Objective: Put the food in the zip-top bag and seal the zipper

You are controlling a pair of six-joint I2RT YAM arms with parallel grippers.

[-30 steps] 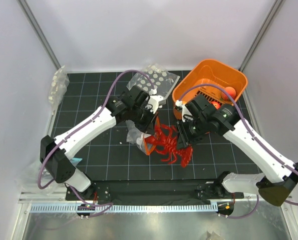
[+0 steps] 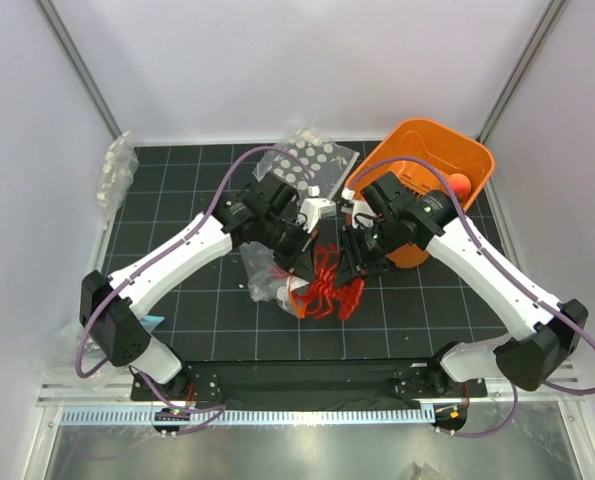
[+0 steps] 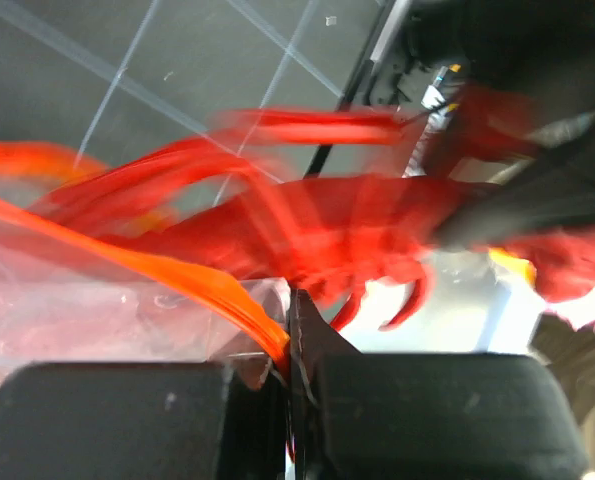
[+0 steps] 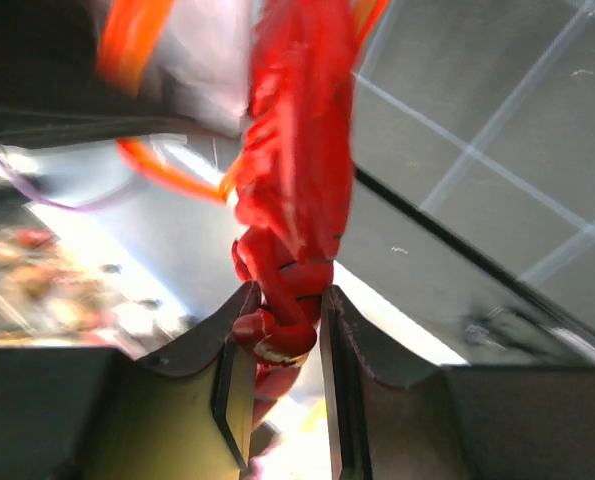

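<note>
A red toy lobster (image 2: 327,285) is held by my right gripper, which is shut on its body. The lobster's far end reaches to the mouth of a clear zip top bag (image 2: 267,275); how much of it lies inside is hard to tell. My left gripper is shut with the bag's orange zipper edge (image 3: 232,300) pinched between its fingertips. From the left wrist, the lobster (image 3: 327,225) is blurred just beyond the fingers, across the bag's opening. In the top view the two grippers are close together over the middle of the table.
An orange basket (image 2: 417,132) stands at the back right, holding a round red item (image 2: 458,186). Behind the arms lies a clear bag with white dots (image 2: 307,165). Other plastic lies at the left edge. Dark tiles at front left are free.
My right gripper has moved left and slightly up in the top view, bringing the lobster closer to the bag. The left arm has barely moved.
</note>
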